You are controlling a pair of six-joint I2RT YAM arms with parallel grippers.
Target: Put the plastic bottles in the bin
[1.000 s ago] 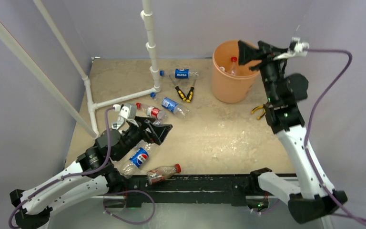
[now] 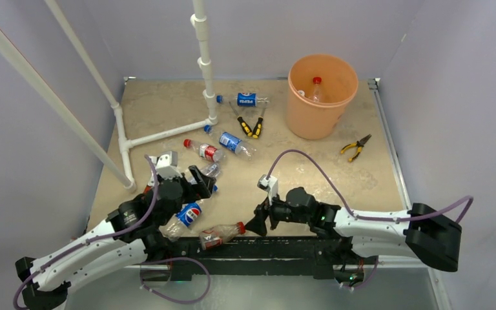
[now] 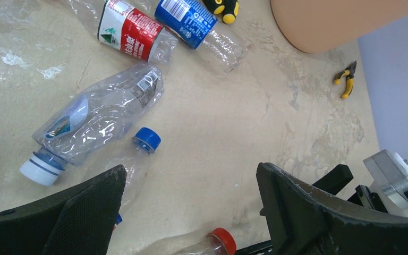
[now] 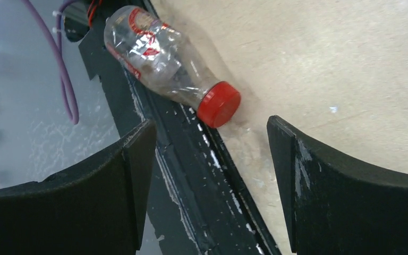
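Observation:
My left gripper hangs open over plastic bottles at the left: a clear white-capped one [image 3: 98, 114] and a blue-capped Pepsi bottle [image 3: 147, 141], with red-label [image 3: 133, 29] and blue-label [image 3: 186, 21] bottles beyond. My right gripper is open at the cap end of a red-capped bottle [image 4: 159, 61] lying on the front edge, nothing between its fingers. Another blue-label bottle [image 2: 246, 100] lies at the back. The orange bin [image 2: 316, 123] at the back right holds a red-capped bottle [image 2: 316, 93].
Black-and-yellow tools [image 2: 252, 129] lie in front of the back bottle, and pliers [image 2: 352, 147] right of the bin. A white pipe frame [image 2: 168, 132] stands at the back left. The middle right of the table is clear.
My right gripper has swung from over the bin down and left to the front bottle's cap. My left gripper has shifted left and slightly down.

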